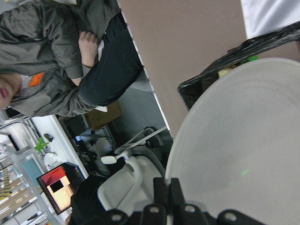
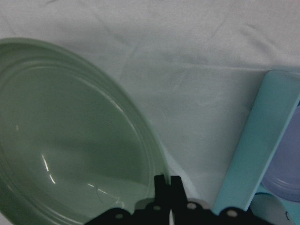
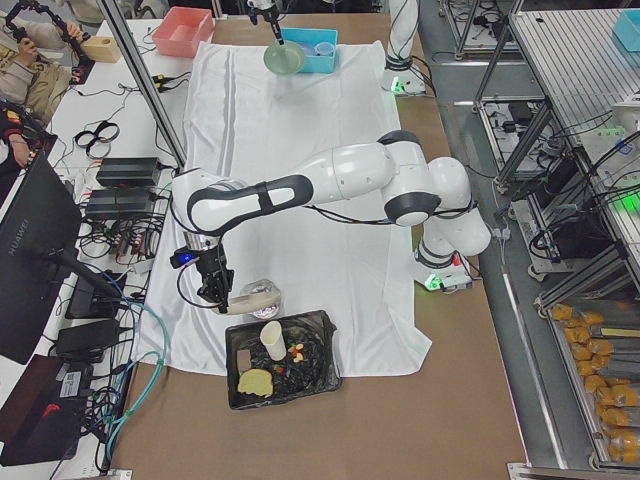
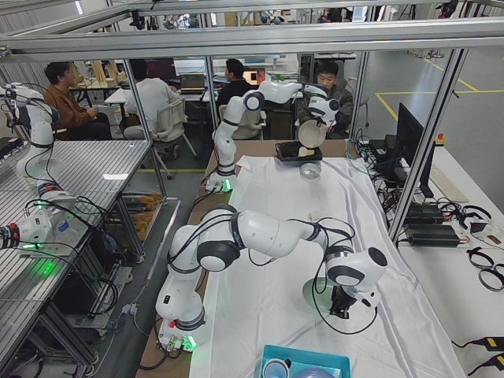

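Observation:
My left gripper (image 3: 222,298) is shut on the rim of a cream plate (image 1: 234,136), held tilted beside the black-lined bin (image 3: 285,385); a crumpled silvery piece (image 3: 262,310) shows behind the plate on the cloth. The bin holds a white cup (image 3: 274,340), a yellow piece (image 3: 255,383) and small scraps. At the far end of the cloth, my right gripper is shut on the rim of a green plate (image 2: 70,136), beside a blue basin (image 2: 248,140) with a lilac dish (image 2: 288,159) and a cup (image 2: 268,211) in it.
The middle of the white cloth (image 3: 320,280) is clear under the left arm. A pink box (image 3: 183,30) stands on the side table. Monitors, cables and scissors line that side. A seated person is beyond the table edge near my left gripper.

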